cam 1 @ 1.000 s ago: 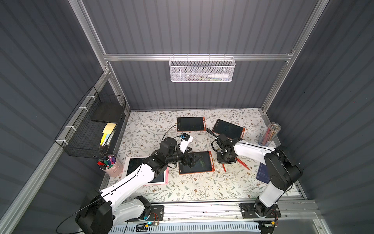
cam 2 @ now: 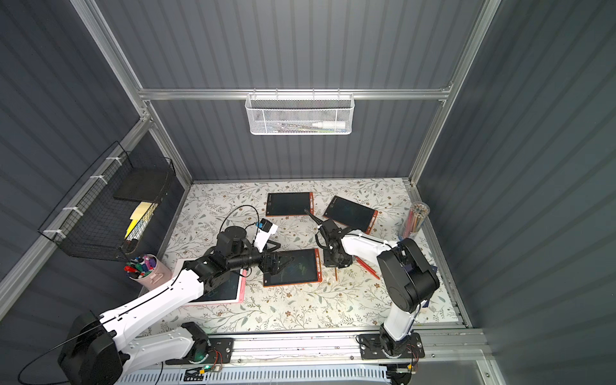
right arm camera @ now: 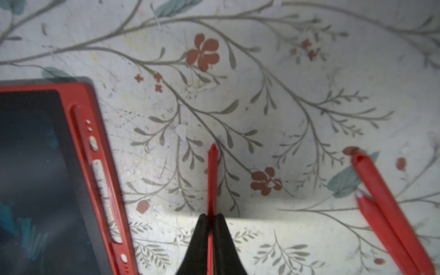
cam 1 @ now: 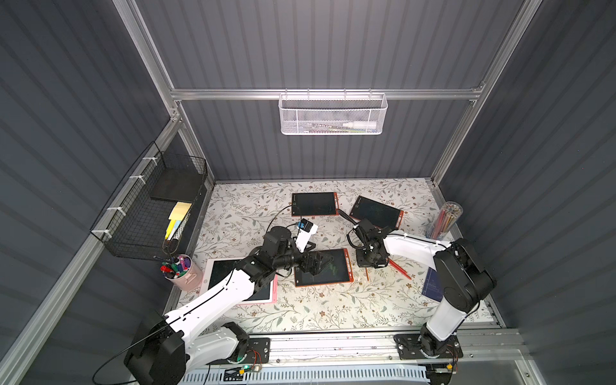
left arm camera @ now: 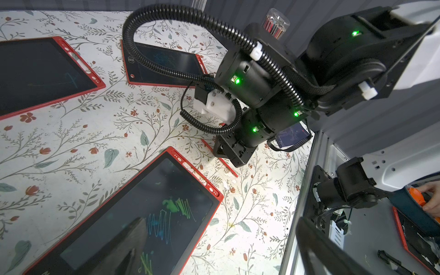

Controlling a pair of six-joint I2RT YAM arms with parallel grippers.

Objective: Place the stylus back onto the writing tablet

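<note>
In the right wrist view, my right gripper is shut on a slim red stylus (right arm camera: 212,178), which sticks out both ahead of and behind the fingertips. The writing tablet (cam 1: 324,267), black with a red-orange frame and green and blue scribbles, lies flat at mid-table. Its long-slotted red edge (right arm camera: 98,151) is left of the held stylus, with a strip of table between them. Over the tablet, my left gripper stands open, its blurred fingers wide apart and empty.
Two more red styluses (right arm camera: 389,210) lie side by side right of the held one. Other tablets (cam 1: 314,203) (cam 1: 377,212) lie behind, and a pink-edged white tablet (cam 1: 274,292) is at left. A clear pencil jar (cam 1: 444,221) and dark blue notebook (cam 1: 433,285) stand right.
The held stylus has shifted very slightly left and swung a little straighter, along with small movement of my right gripper. My left arm looks still.
</note>
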